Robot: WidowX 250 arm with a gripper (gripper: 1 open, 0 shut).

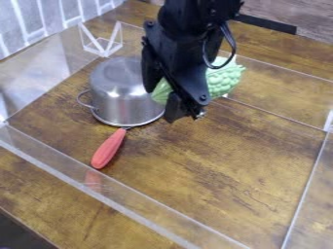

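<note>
My black gripper (pixel 174 94) fills the upper middle of the view, over the wooden table beside a steel pot (pixel 120 92). A light green, bumpy object (pixel 216 80) is at the gripper, partly hidden behind it; the gripper appears shut on it, though the fingertips are hard to make out. A red elongated object (pixel 108 148) lies on the table in front of the pot.
Clear plastic walls or panels (pixel 53 156) border the work area at left, front and right. A clear plastic triangular piece (pixel 101 41) stands behind the pot. The table's middle and right are clear.
</note>
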